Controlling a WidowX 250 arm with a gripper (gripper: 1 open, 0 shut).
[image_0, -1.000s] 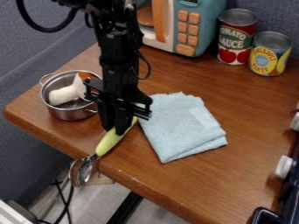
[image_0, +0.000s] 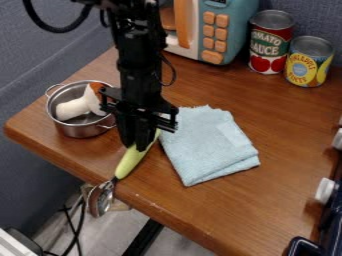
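My black gripper (image_0: 142, 128) is low over the table, its fingertips at the upper end of the yellow-green handle of a metal spoon that lies slanting near the front left edge. The metal spoon's bowl (image_0: 102, 198) sits at that handle's lower end, at the table edge. A small steel pot (image_0: 84, 125) with a white item (image_0: 79, 104) inside stands to the left. A folded light-blue cloth (image_0: 210, 147) lies right of the gripper.
A tomato sauce can (image_0: 269, 45), a yellow can (image_0: 309, 63) and a teal toy microwave (image_0: 211, 28) stand at the back of the wooden table (image_0: 254, 205). A dark appliance with white knobs (image_0: 313, 225) is at the right edge. The front right is clear.
The arm and gripper have shifted very slightly; otherwise little differs.
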